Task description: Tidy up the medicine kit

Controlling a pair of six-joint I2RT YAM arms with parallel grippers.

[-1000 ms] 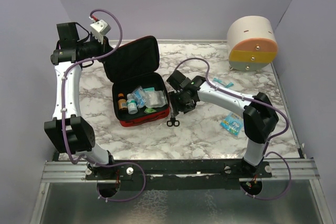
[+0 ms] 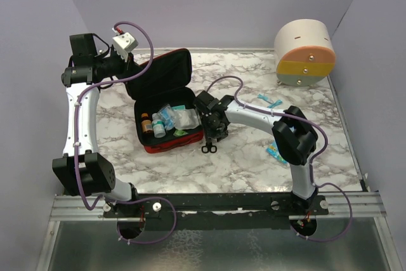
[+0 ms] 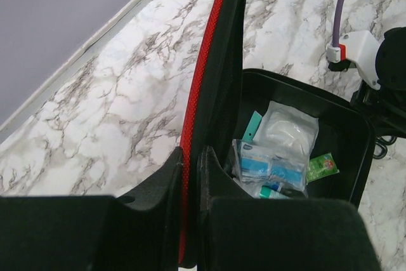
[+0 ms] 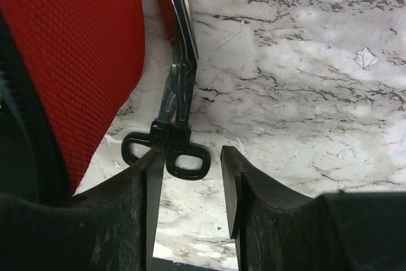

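Observation:
The open red-and-black kit (image 2: 158, 144) holds a brown bottle (image 2: 146, 124), a white bottle (image 2: 158, 126), pouches (image 3: 285, 132) and a green packet (image 3: 322, 167). My left gripper is shut on the lid (image 3: 206, 74), holding it up. Black scissors (image 4: 187, 163) lie on the marble beside the kit's red side. My right gripper is low over their handles, fingers apart, one on each side of the right loop.
A rounded drawer cabinet (image 2: 304, 52) stands at the back right. Teal strips (image 2: 269, 101) and a blue packet (image 2: 276, 153) lie on the right of the table (image 2: 247, 163). The front middle is clear.
The right arm has shifted left toward the kit and scissors. The left arm and lid moved slightly toward the front over the last second.

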